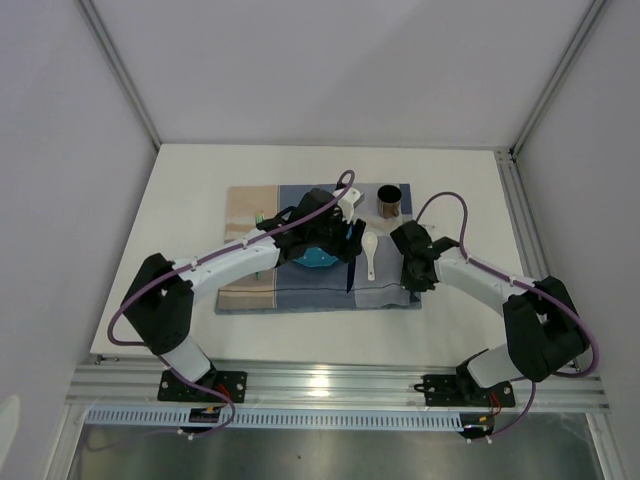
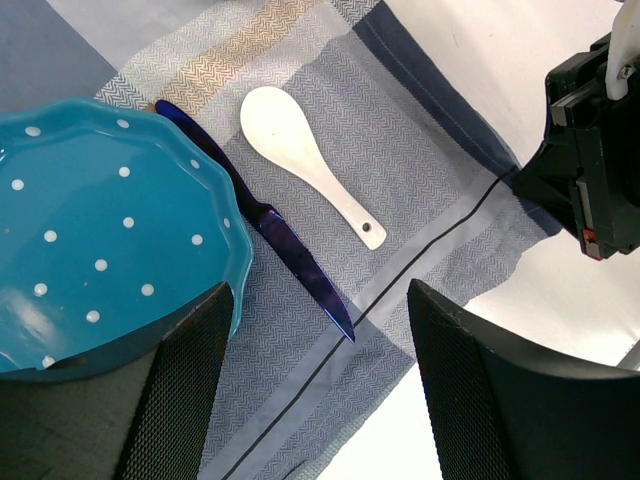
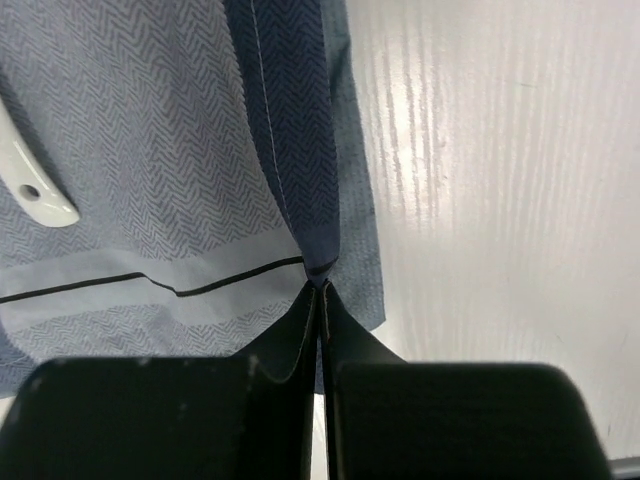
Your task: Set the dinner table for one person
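On the striped placemat (image 1: 245, 298) lie a blue dotted plate (image 2: 110, 240), a dark purple knife (image 2: 300, 262) to its right and a white spoon (image 2: 300, 150) right of that. My left gripper hangs over plate and knife, its fingers apart, nothing between them. My right gripper is shut at the mat's right edge, fingertips at a folded dark strip of cloth; whether any cloth is between them is hard to tell. Green cutlery (image 1: 258, 218) shows partly behind the left arm.
A dark mug (image 1: 389, 200) stands at the mat's back right. Bare white table (image 1: 170, 190) surrounds the mat, with walls at the back and sides.
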